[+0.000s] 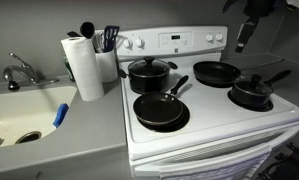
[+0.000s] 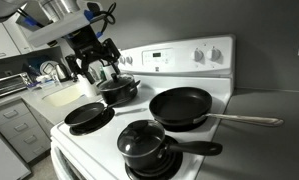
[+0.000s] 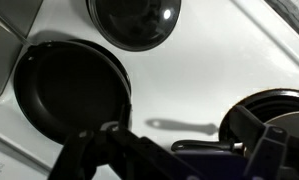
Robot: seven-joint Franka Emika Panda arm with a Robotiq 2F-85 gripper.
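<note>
My gripper (image 1: 244,42) hangs open above the white stove (image 1: 204,115), touching none of the cookware. In the wrist view its dark fingers (image 3: 77,155) spread along the bottom, with white stovetop showing between them. A small black frying pan (image 1: 159,108) rests on the front left burner. Behind it is a black lidded pot (image 1: 149,76). The large black skillet (image 2: 181,104), with a silver handle, occupies the back right. A lidded black saucepan (image 2: 142,145) sits at the front right.
A paper towel roll (image 1: 85,70) and a utensil holder (image 1: 106,66) stand on the counter left of the stove, beside the sink (image 1: 51,98) with a blue item at its edge. Bare stovetop shows between the pans. The stove's raised back panel (image 1: 174,40) bounds the rear.
</note>
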